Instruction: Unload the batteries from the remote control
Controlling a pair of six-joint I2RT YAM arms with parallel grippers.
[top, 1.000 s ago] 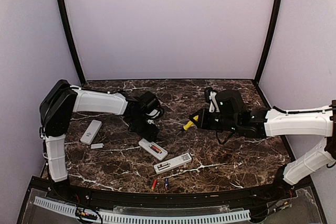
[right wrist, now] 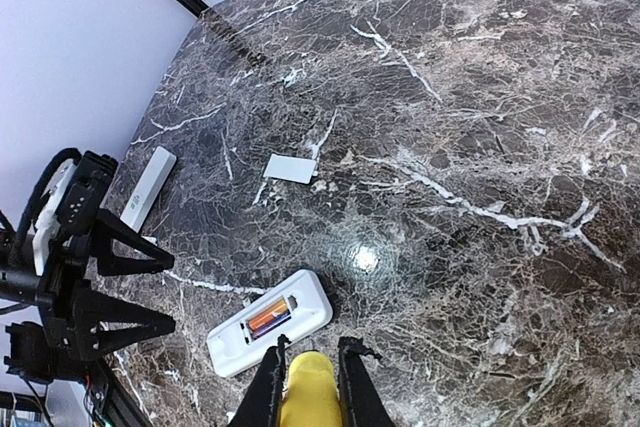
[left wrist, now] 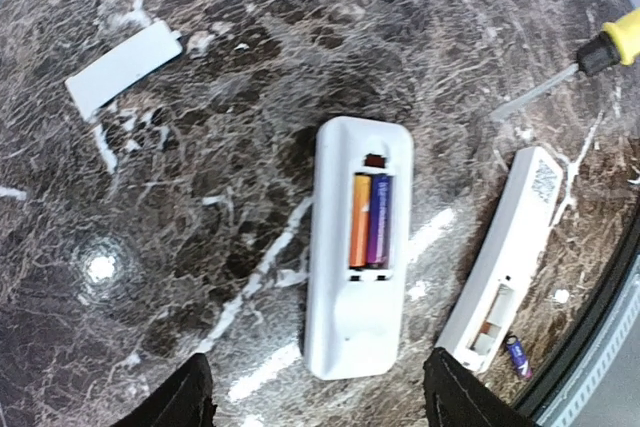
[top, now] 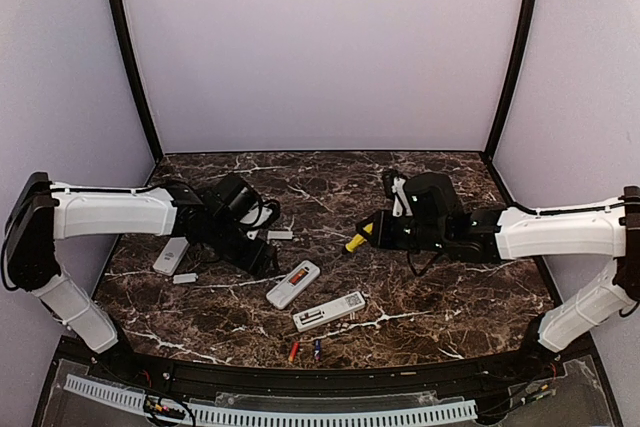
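A white remote [top: 293, 284] lies with its compartment uncovered. Two batteries, one orange [left wrist: 359, 220] and one purple [left wrist: 378, 219], sit side by side in it. My left gripper stands open near one end of this remote, nothing between its fingers; in the right wrist view the left gripper is just beside it. My right gripper is shut on a yellow-handled screwdriver, held away from the remote; its shaft [left wrist: 538, 94] shows in the left wrist view.
A second open remote [top: 329, 311] lies nearer the front, with a red battery [top: 293, 351] and a blue battery [top: 317, 349] before it. White covers [top: 280, 235] and another remote [top: 172, 255] lie around. The back of the table is clear.
The remote near my left gripper has swung round, its far end now pointing right instead of left. My left arm has drawn back leftward, uncovering a white cover. The right arm has barely moved.
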